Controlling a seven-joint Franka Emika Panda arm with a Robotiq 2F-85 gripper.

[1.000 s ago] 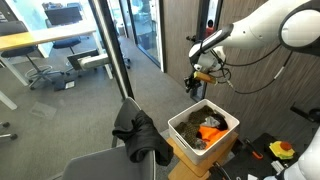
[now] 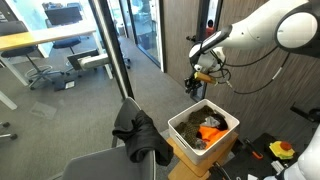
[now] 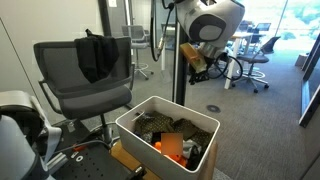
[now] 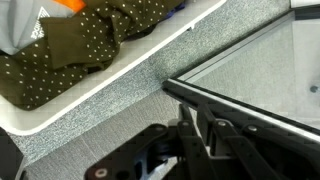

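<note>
A white bin [image 2: 174, 128] stands on the wooden surface below and in front of the arm. It holds a dark dotted cloth [image 4: 95, 40] and an orange item [image 2: 209, 132], along with other dark pieces. Beyond the bin's far side hangs my gripper [image 2: 194, 91], clear of the contents. In the wrist view the gripper points past the bin's rim, above the floor, its dark fingers close together. Whether anything lies between them cannot be made out.
A grey chair [image 3: 95, 90] with a black garment [image 3: 93, 57] over its back stands beside the bin. A dark post [image 3: 180, 75] rises behind the arm. Bare floor [image 2: 60, 125] spreads beyond the chair and bin.
</note>
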